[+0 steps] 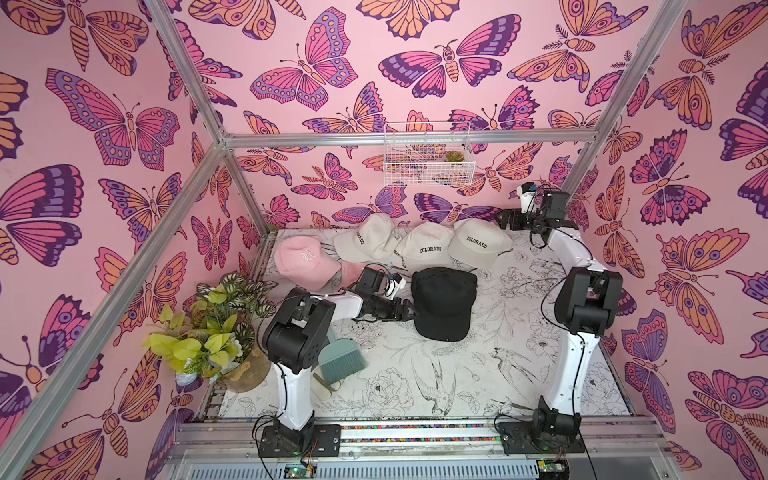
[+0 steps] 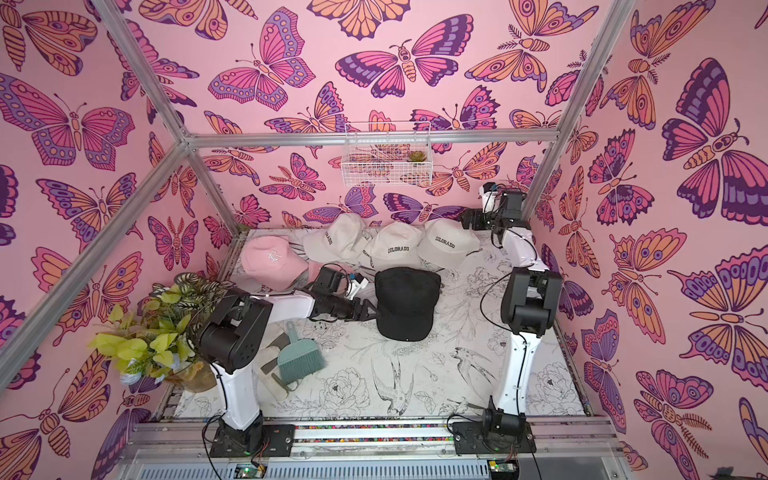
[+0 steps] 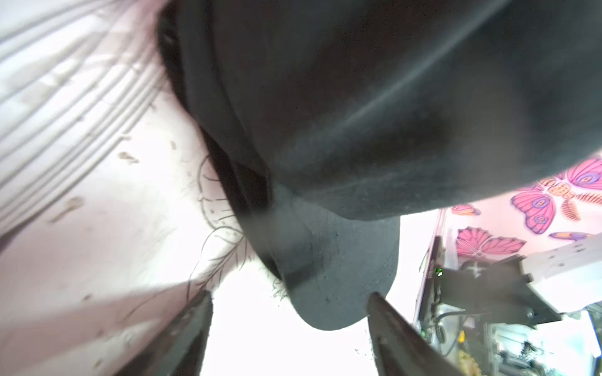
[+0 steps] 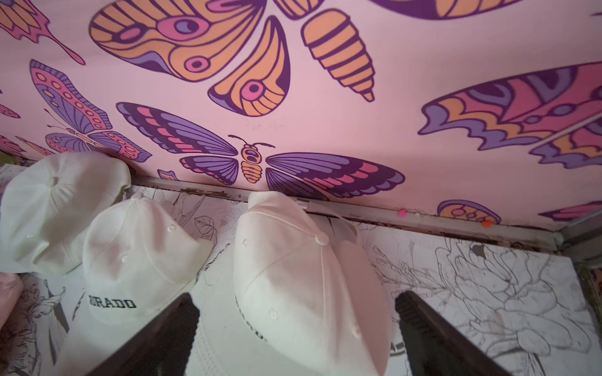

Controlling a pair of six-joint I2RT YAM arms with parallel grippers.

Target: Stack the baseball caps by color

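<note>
In the top left view a black cap [image 1: 445, 304] sits mid-table, brim toward the front. My left gripper [image 1: 405, 309] is right beside its left side; in the left wrist view the fingers [image 3: 178, 341] stand apart with no cloth visibly pinched, and the black cap [image 3: 351, 125] fills the upper area. Three cream caps line the back: left [image 1: 364, 238], middle [image 1: 424, 245] and right [image 1: 477, 241]. A pink cap [image 1: 305, 262] lies at far left, more pink cloth beside it. By the right cream cap [image 4: 282, 275] hovers my right gripper, open and empty.
A teal dustpan [image 1: 341, 361] lies front left, near a leafy potted plant [image 1: 209, 340]. A white wire basket [image 1: 428, 172] hangs on the back wall. Front centre and right of the table are clear.
</note>
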